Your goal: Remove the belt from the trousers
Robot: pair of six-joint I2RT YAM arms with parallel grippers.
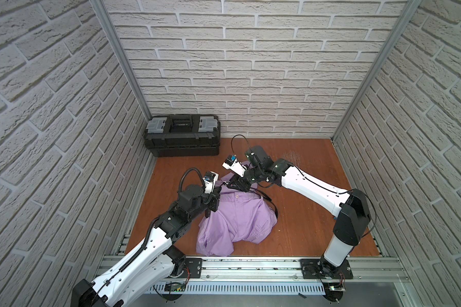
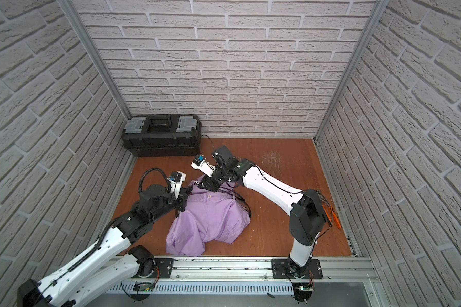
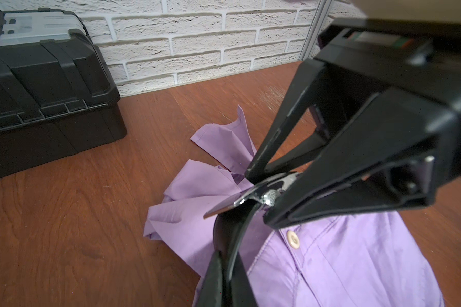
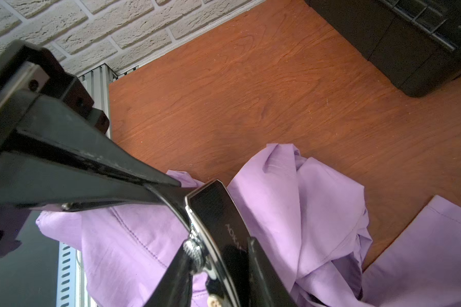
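Note:
Lilac trousers (image 1: 240, 220) lie crumpled at the table's front middle. A black belt (image 1: 269, 199) loops out at their right. Its silver-edged buckle (image 4: 215, 215) is raised over the waistband, between my two grippers. My left gripper is shut on the black strap just below the buckle. My right gripper (image 1: 230, 184), coming from the right, has its fingers around the buckle in the left wrist view; in its own wrist view the buckle is at its fingertips, and whether they grip it is unclear.
A black toolbox (image 1: 181, 138) stands at the back left against the brick wall. The wooden table (image 1: 312, 220) is clear behind the trousers, but an orange thing lies at its right edge.

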